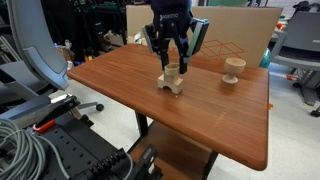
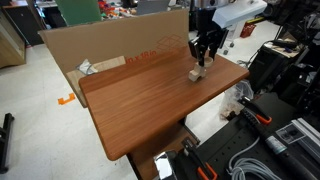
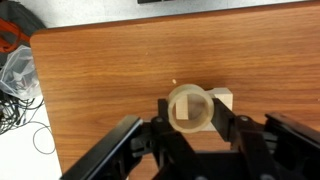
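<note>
My gripper [image 1: 172, 65] points down with its fingers shut on a small tan cup-like ring [image 1: 172, 74]. In the wrist view the round rim of this ring [image 3: 190, 89] shows between the two fingertips, with pale surfaces visible inside it. Directly below is a small stack of pale wooden blocks [image 1: 171, 85] on the table. The ring stands over the top of the stack and hides its upper block in exterior view 1; whether it rests there I cannot tell. Exterior view 2 shows the blocks [image 2: 195, 75] under the gripper, partly hidden.
A second tan cup [image 1: 233, 69] stands on the brown table [image 1: 215, 112], to the right in exterior view 1. A cardboard panel [image 1: 235, 28] lines the far edge. Much of the tabletop is bare.
</note>
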